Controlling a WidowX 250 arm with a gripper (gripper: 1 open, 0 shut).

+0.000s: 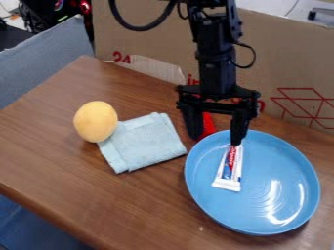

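Observation:
My black gripper (216,127) hangs open, its fingers apart, over the back edge of the blue plate (268,195). A white toothpaste tube (228,172) lies on the plate, its upper end just beneath the right finger; whether they touch I cannot tell. Behind the left finger is a red object (209,124), partly hidden. A folded light blue cloth (141,146) lies left of the plate, beside a yellow round object (96,121).
The wooden table (65,176) has bare room at the left and front. A cardboard panel (300,78) stands along the back; a grey padded edge borders the left.

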